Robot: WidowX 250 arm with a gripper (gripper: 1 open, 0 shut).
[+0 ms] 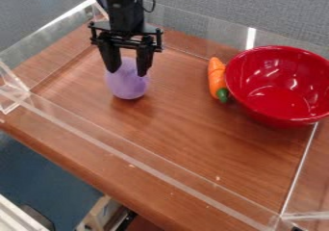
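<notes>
My black gripper (126,57) hangs down over a purple, eggplant-like round object (127,84) on the left half of the wooden surface. Its fingers are spread open, low around the top of the purple object; whether they touch it I cannot tell. An orange carrot (217,79) with a green end lies to the right, beside a large red bowl (278,86).
Clear low walls (154,174) border the wooden surface (193,148) on its sides. The front middle of the surface is free of objects. A grey wall stands behind.
</notes>
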